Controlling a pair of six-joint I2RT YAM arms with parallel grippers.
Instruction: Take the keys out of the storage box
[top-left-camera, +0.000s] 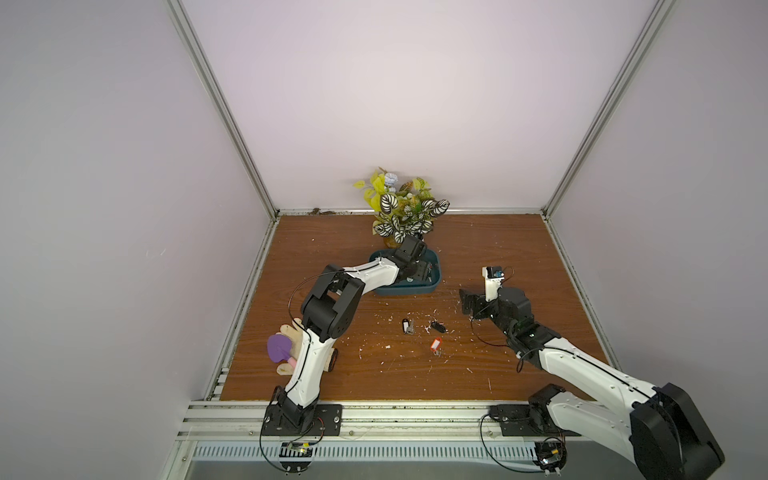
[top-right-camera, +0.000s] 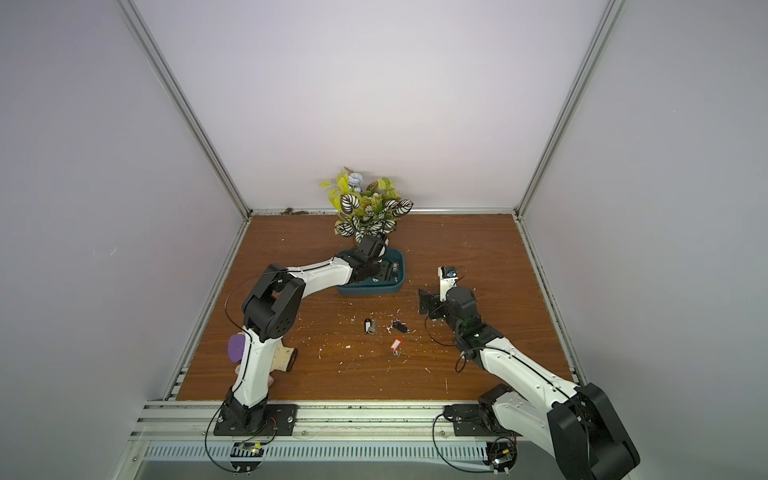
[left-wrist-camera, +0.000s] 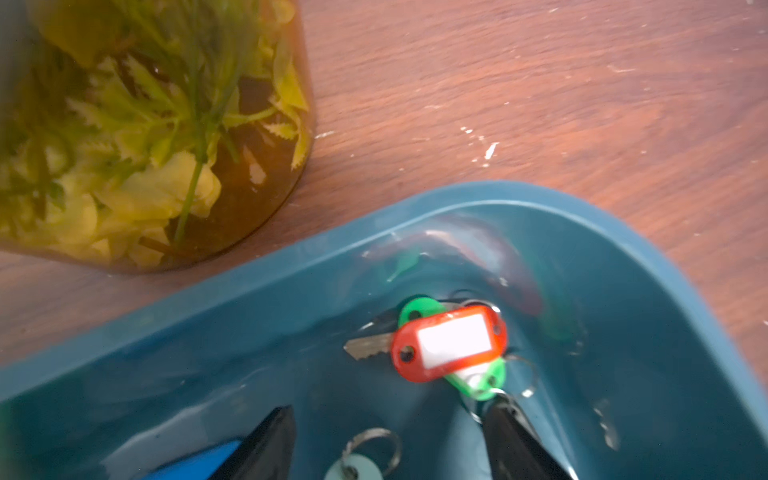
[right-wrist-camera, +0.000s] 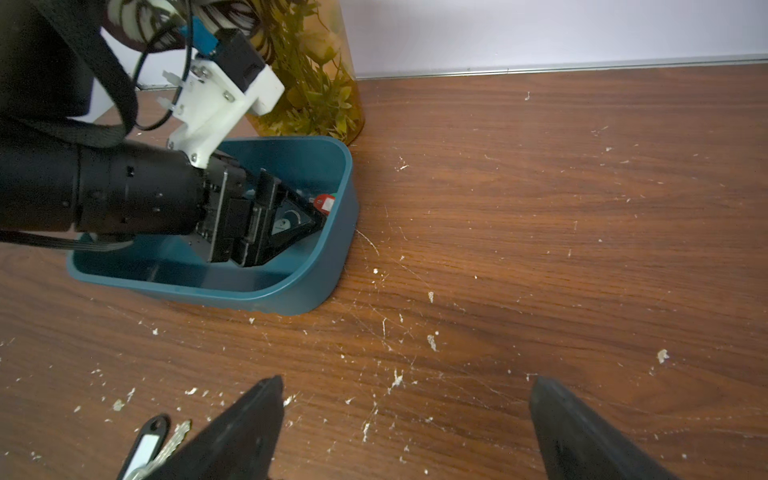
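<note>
The blue storage box (left-wrist-camera: 480, 196) fills the left wrist view. On its floor near a corner lie keys with a red tag (left-wrist-camera: 452, 342), a green tag (left-wrist-camera: 420, 308) partly under it and a bare key blade (left-wrist-camera: 368, 345). Another tag with a ring (left-wrist-camera: 353, 468) and a blue tag (left-wrist-camera: 196, 464) show at the bottom edge. My left gripper is inside the box, its fingers apart, with nothing gripped between them. Out over the table to the right of the box, my right gripper stands open and empty.
Three key sets lie on the table in front of the box: a white-and-black one (top-left-camera: 406, 326), a black one (top-left-camera: 438, 326) and a red-tagged one (top-left-camera: 436, 344). A flower vase (right-wrist-camera: 312, 80) stands right behind the box. The table's right side is clear.
</note>
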